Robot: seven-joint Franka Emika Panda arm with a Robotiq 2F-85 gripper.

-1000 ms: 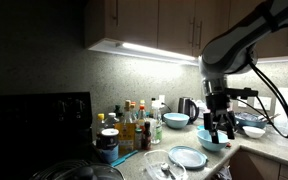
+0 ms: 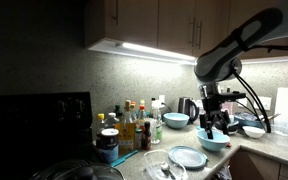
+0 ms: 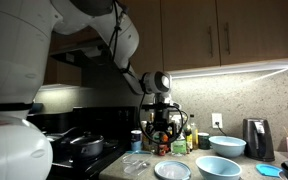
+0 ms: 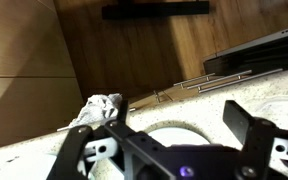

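My gripper is open over the counter's front edge, with no object held between its fingers. Below it in the wrist view, partly covered by the gripper body, lies a pale round plate [image 4: 179, 135]. A crumpled white cloth [image 4: 100, 107] hangs at the counter edge near the left finger. In exterior view 1 the gripper [image 2: 214, 132] appears in front of a light blue bowl [image 2: 213, 144]; the pale blue plate [image 2: 188, 157] is to the left. Exterior view 2 shows the plate [image 3: 172, 170] and the bowl [image 3: 219, 168] side by side.
A clear container [image 2: 162, 165] stands left of the plate. Bottles [image 2: 139, 135] and a blue-labelled jar [image 2: 108, 146] crowd the back, beside the stove. A black kettle [image 3: 256, 138] stands by the wall. Drawer handles [image 4: 189, 88] and wooden floor [image 4: 134, 50] show past the counter edge.
The arm has swung its upper links lower and changed its bend, while the gripper has shifted slightly left in exterior view 1. The counter objects look unmoved.
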